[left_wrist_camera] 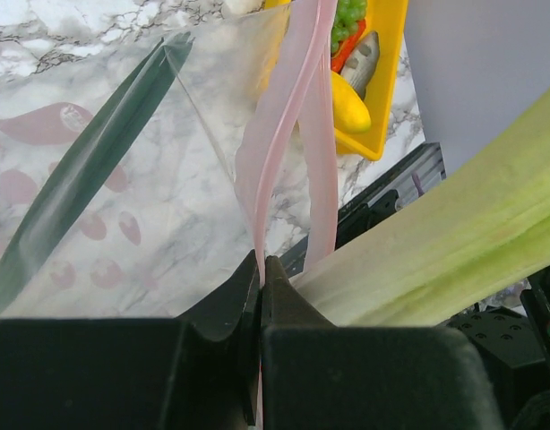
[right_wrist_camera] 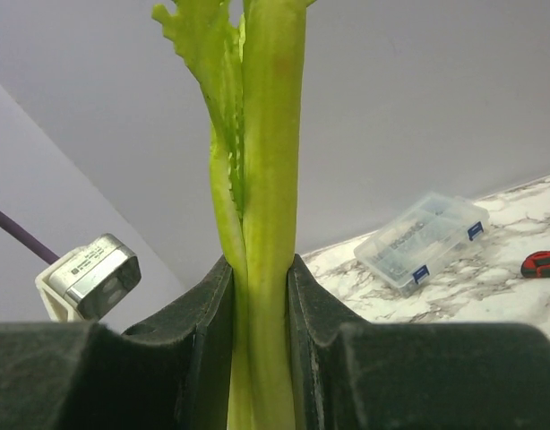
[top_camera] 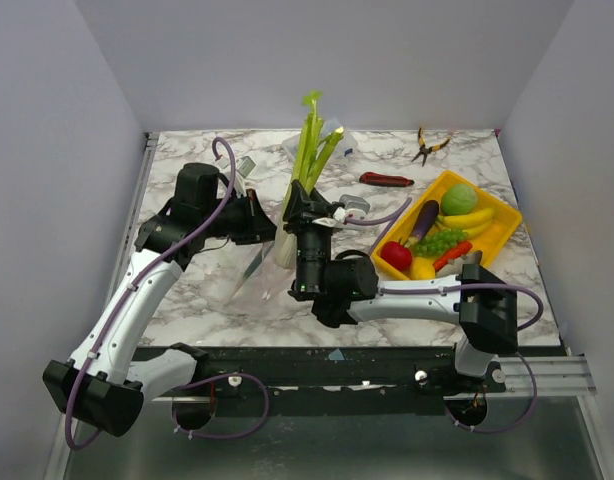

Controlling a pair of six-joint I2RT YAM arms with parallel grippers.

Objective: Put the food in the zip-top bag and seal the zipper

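Note:
The clear zip top bag point(left_wrist_camera: 199, 215), with a pink zipper strip point(left_wrist_camera: 322, 179) and a green gusset, hangs from my left gripper, which is shut on the strip's edge. A celery bunch point(right_wrist_camera: 273, 179) stands between the fingers of my right gripper, shut around its stalks. From above, the celery point(top_camera: 305, 165) is upright, leaves up, its pale base lowered beside the left fingertips over the bag point(top_camera: 252, 292). In the left wrist view the base is close to the pink strips, its lower end hidden by the gripper; I cannot tell how far it is inside.
A yellow bin point(top_camera: 507, 228) of toy food, with a cabbage point(top_camera: 460, 200), bananas and grapes, stands at the right. A red knife point(top_camera: 386, 180), pliers point(top_camera: 428, 147) and a clear box point(right_wrist_camera: 427, 237) lie at the back. Marble around the bag is bare.

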